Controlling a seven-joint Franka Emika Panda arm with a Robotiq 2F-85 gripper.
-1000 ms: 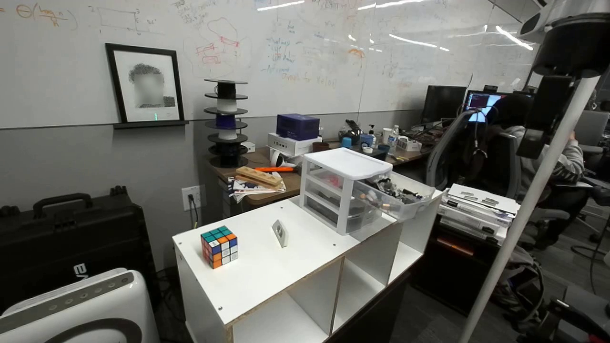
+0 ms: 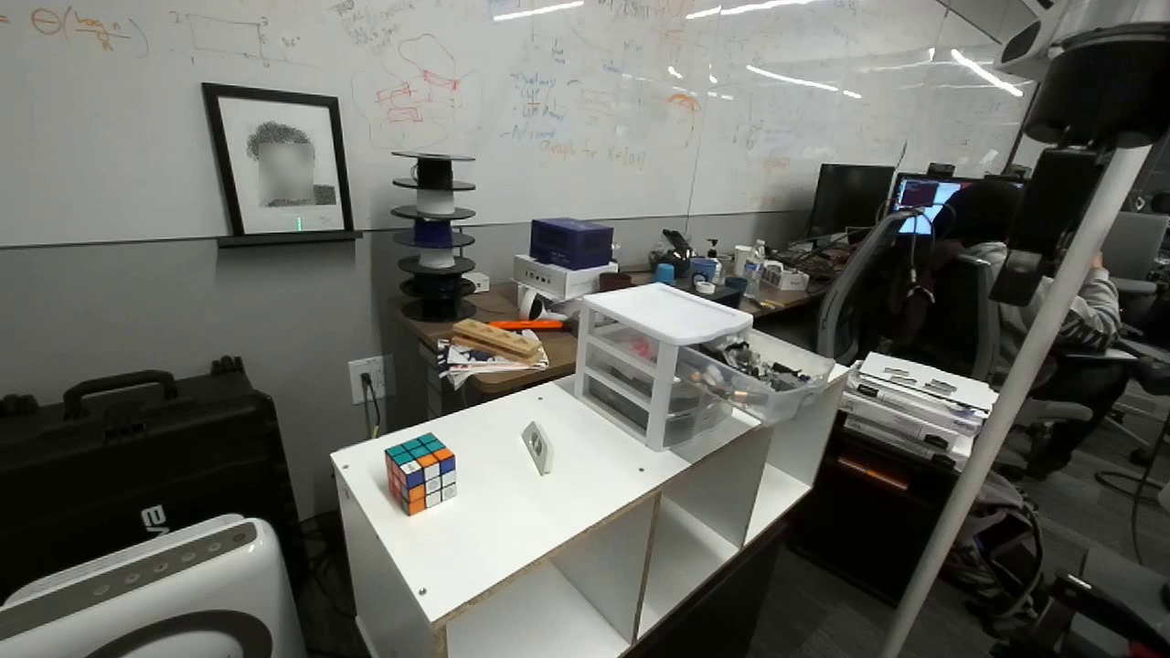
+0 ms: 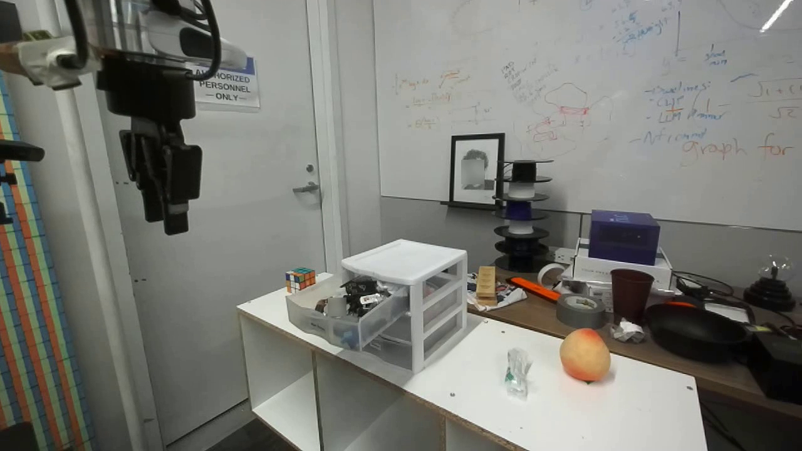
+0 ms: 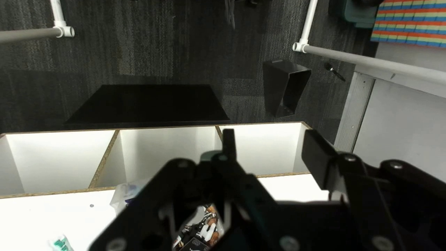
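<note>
High above the cabinet's drawer side, my gripper stands open, its black fingers (image 4: 229, 144) apart with nothing between them. The same gripper (image 3: 177, 218) hangs pointing down in front of the door in exterior view 2, far from every object. A Rubik's cube (image 2: 420, 473) rests near one end of the white cabinet top (image 2: 515, 526), with a small pale object (image 2: 537, 449) beside it. Across the drawer unit lie a peach (image 3: 584, 354) and a crumpled clear wrapper (image 3: 518, 372). One drawer (image 3: 338, 316) is pulled out and full of small parts.
The white drawer unit (image 2: 666, 313) takes up the middle of the cabinet top. Open cubbies (image 4: 167, 150) face the floor side. A pole (image 2: 1015, 362) rises near the arm. On the desk behind stand spools (image 3: 522, 218), a pan (image 3: 695, 331) and a cup (image 3: 630, 293).
The gripper's fingers in exterior view 1 have shifted slightly closer together, while the arm holds nearly the same place. Objects on the cabinet have not moved.
</note>
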